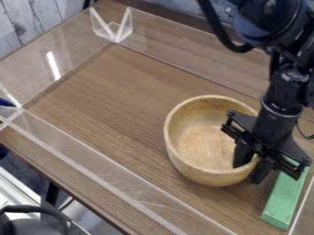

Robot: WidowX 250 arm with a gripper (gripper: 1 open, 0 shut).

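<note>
My black gripper (255, 147) reaches down from the upper right and is shut on the right side of a light wooden bowl (194, 139). The bowl rests on or just over the wooden table, slightly tilted; the contact beneath it is hard to tell. The fingertips are partly hidden among the dark gripper parts.
A green rectangular object (285, 197) lies at the right, beside the gripper. Clear plastic edging (73, 161) runs along the table's left and near sides. The table's middle and upper left (117, 83) are bare.
</note>
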